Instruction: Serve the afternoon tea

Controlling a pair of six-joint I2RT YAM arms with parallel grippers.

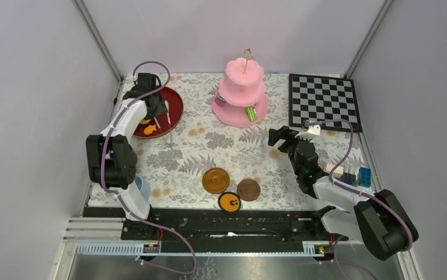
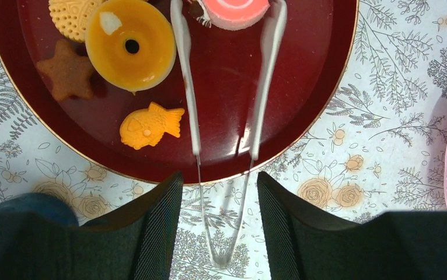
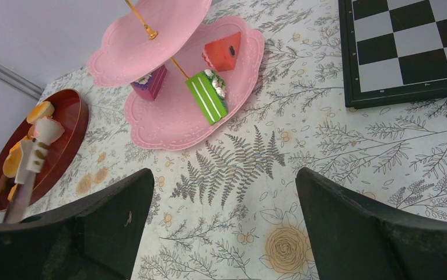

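A red tray [image 2: 303, 125] at the back left holds the snacks. On it lie a yellow-glazed donut [image 2: 101, 49], a star biscuit [image 2: 65, 73], an orange fish [image 2: 145, 125], a round biscuit [image 2: 72, 17] and a pink roll [image 2: 233, 11]. My left gripper is open over the tray's near edge. Thin tongs [image 2: 191, 111] stand spread between its fingers, with gaps either side, their tips beside the pink roll. On the three-tier pink stand [image 3: 174, 128], the bottom tier carries green, red and purple cakes. Right of it, my right gripper is open and empty.
A chessboard [image 1: 324, 102] lies at the back right, with small blocks in front of it. Brown round coasters [image 1: 215, 180] and an orange bear-faced one [image 1: 229, 202] sit at the front edge. A blue cup [image 1: 143, 188] is by the left arm. The table's centre is clear.
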